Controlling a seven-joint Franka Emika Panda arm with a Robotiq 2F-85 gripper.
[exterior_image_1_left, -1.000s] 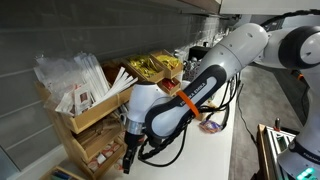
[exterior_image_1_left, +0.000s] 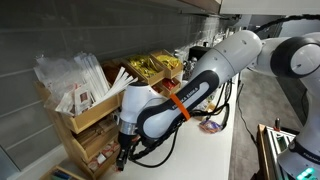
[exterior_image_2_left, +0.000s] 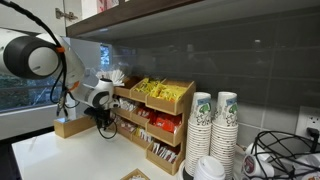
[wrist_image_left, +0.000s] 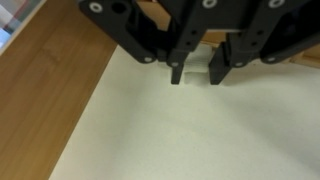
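Note:
My gripper points down in the wrist view, with a gap between its dark fingers. A small pale item (wrist_image_left: 196, 74) shows in that gap, over the white table (wrist_image_left: 190, 135); whether the fingers press on it, I cannot tell. In exterior view 1 the gripper (exterior_image_1_left: 122, 164) is low, at the front of the left part of the wooden organizer (exterior_image_1_left: 82, 122), mostly hidden by the arm. From the other side, exterior view 2 has the gripper (exterior_image_2_left: 106, 132) small and dark by the organizer's far end.
Yellow packets (exterior_image_1_left: 145, 68) fill upper bins, and white wrapped utensils (exterior_image_1_left: 92, 75) stand at the left end. Stacked paper cups (exterior_image_2_left: 199, 130) and a white lid stack (exterior_image_2_left: 209, 170) stand near the other end. The table front (exterior_image_2_left: 70, 155) has a small wooden tray on it.
In exterior view 1 the arm has shifted slightly left, towards the organizer, and its wrist has turned. The gripper stays low by the bins.

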